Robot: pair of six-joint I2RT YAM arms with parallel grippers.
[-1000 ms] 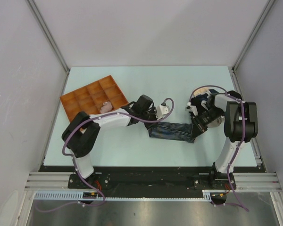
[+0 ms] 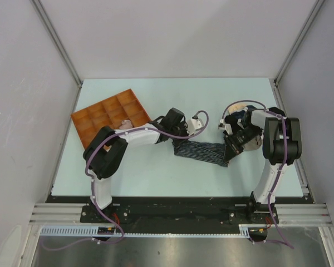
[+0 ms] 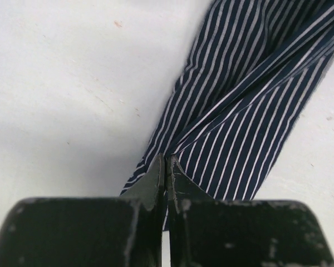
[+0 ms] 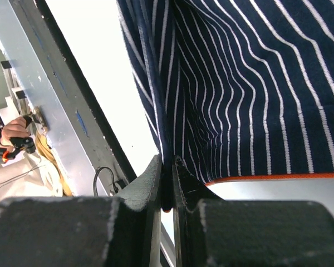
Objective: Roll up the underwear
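The navy white-striped underwear (image 2: 203,152) lies stretched between my two grippers on the white table. My left gripper (image 2: 178,142) is shut at its left end, with fingertips (image 3: 156,172) against a narrow folded strip in the left wrist view; whether fabric is pinched between them is unclear. My right gripper is shut on the right end, where the striped cloth (image 4: 267,94) gathers into a narrow fold at the fingers and an orange seam runs along its edge.
An orange compartment box (image 2: 106,111) with a pale pink item stands at the left. A pile of dark and beige clothing (image 2: 250,142) lies at the right, beside the right arm. The table's back and front middle are clear.
Both arms and the underwear between them have shifted slightly toward the back of the table.
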